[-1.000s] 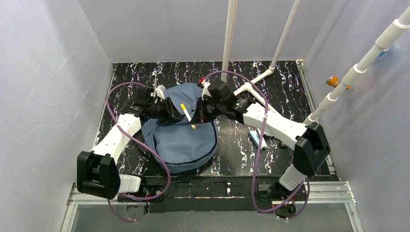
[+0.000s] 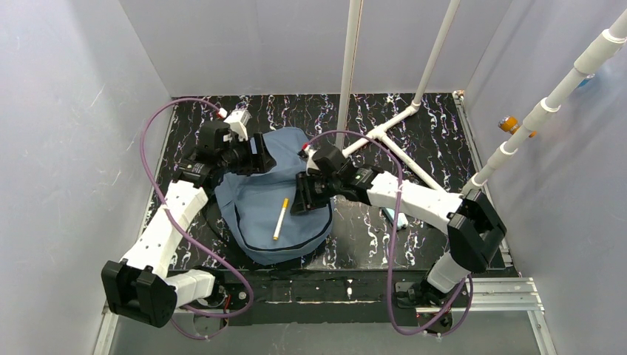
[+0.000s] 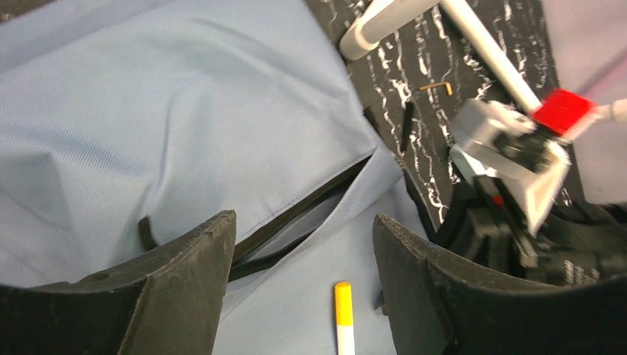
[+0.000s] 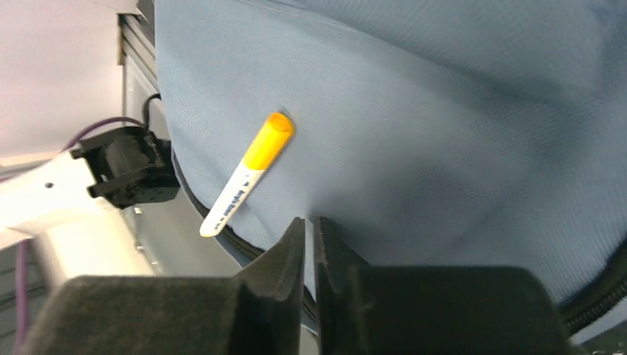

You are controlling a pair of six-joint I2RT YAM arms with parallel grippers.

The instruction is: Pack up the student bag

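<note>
The blue-grey bag (image 2: 255,200) lies on the black marbled table with its zip edge showing. A white marker with a yellow cap (image 2: 281,219) rests on the bag's front fabric; in the right wrist view the marker (image 4: 248,174) lies ahead and left of the fingertips, touching neither. My right gripper has its fingers barely parted, a narrow slit with nothing held. Over the back part of the bag, my left gripper (image 2: 265,155) stands open. Its wrist view shows a wide gap at the left gripper, empty, with the bag's pocket opening beyond.
White pipes (image 2: 403,115) stand behind and right of the bag. A pale blue item (image 2: 395,217) lies right of it, partly under the right arm. A black strip (image 3: 407,126) and a small orange hook (image 3: 436,87) lie beyond the bag. Table is clear at front right.
The marker left my right gripper and now lies on the bag, shifted toward the front. The left gripper opened wider and moved back and left.
</note>
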